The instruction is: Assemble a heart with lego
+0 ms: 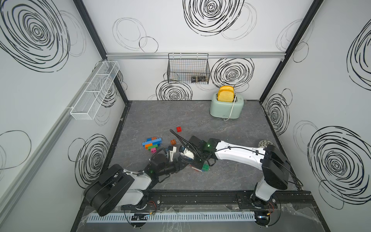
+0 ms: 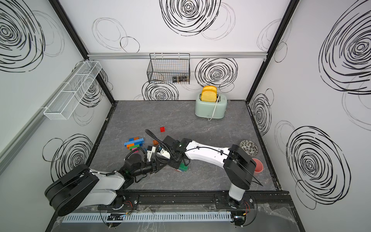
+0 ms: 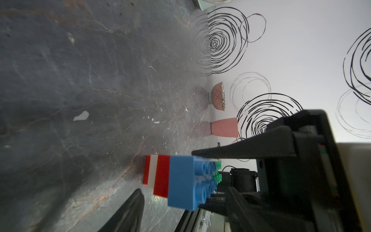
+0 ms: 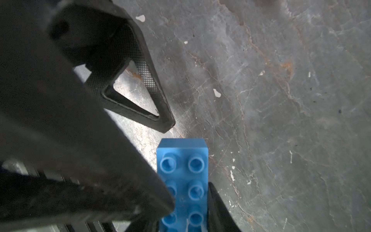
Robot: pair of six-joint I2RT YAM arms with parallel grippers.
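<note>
In the left wrist view a brick stack, blue (image 3: 180, 181) on red and white (image 3: 161, 174) with green behind, sits among the dark fingers of my two grippers. The blue six-stud brick (image 4: 181, 146) shows below the fingertips in the right wrist view. My left gripper (image 1: 181, 162) and right gripper (image 1: 191, 156) meet low over the middle front table; their fingers look part open, and whether either grips the stack is unclear. A pile of coloured bricks (image 1: 151, 143) lies to the left, a red brick (image 1: 178, 129) behind, an orange brick (image 1: 173, 142) near the grippers.
A toaster (image 1: 226, 108) with yellow slices stands at the back right. A patterned bowl (image 2: 248, 148) and pink cup (image 2: 258, 165) sit along the right edge. The back left and middle of the table (image 1: 146, 114) are clear.
</note>
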